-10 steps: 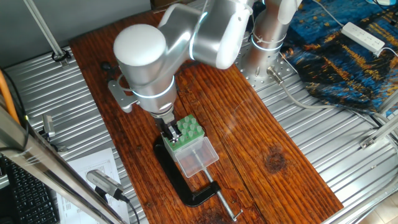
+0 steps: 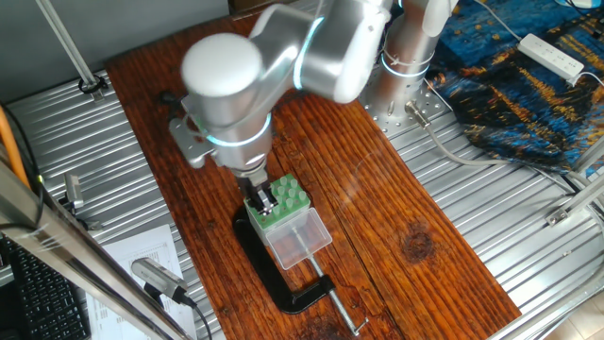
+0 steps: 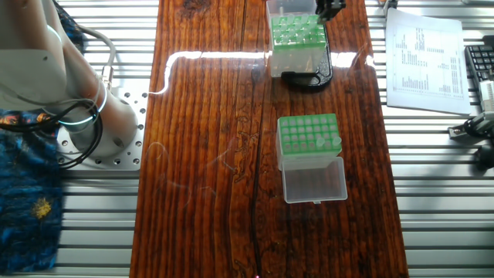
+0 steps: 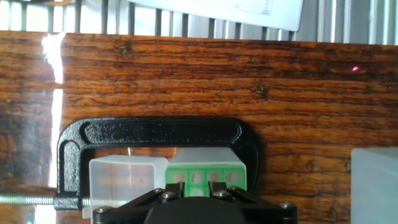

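Note:
A clear box with a green tube rack point(image 2: 282, 200) stands inside a black C-clamp point(image 2: 274, 274), its clear lid point(image 2: 300, 240) folded open. Pale tube tops fill many of the rack's holes. My gripper point(image 2: 261, 200) points down over the rack's left side, close to the tops. In the wrist view the fingers point(image 4: 217, 189) stand apart, with only the green rack showing through the gap; the gripper looks open. How deep the fingertips reach is hidden. A second green rack point(image 3: 309, 130), mostly empty, has two pale tubes point(image 3: 336, 142) at one corner.
The second rack's open lid point(image 3: 315, 181) lies flat on the wooden table. The clamp's screw point(image 2: 346, 309) sticks out toward the table's front. Printed paper point(image 3: 427, 62) and a keyboard point(image 2: 42, 293) lie off the table. Much bare wood point(image 2: 387, 217) is free on the base side.
The arm has shifted slightly to the right in exterior view 1 since a second ago, bringing the gripper farther over the rack. It has barely moved from where it was about a second ago. Rack and clamp stay put.

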